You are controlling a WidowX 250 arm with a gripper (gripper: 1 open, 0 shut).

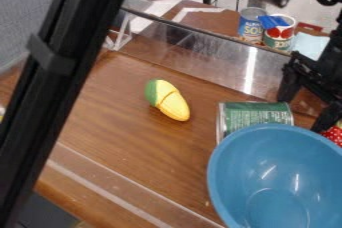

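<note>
My black gripper (313, 100) is at the right edge, above the red spotted strawberry (333, 135), which is partly cut off behind it. Its fingers are dark and only partly in view, apparently open, with nothing visible held. A green-labelled can (249, 117) lies on the wooden table beside the blue bowl (275, 177), just left of the gripper. A yellow toy corn (168, 99) with a green husk lies at the middle of the table.
A clear barrier (187, 50) runs along the back, with cans (251, 26) behind it. A black arm bar crosses the left side. The wooden table left of the bowl is mostly clear.
</note>
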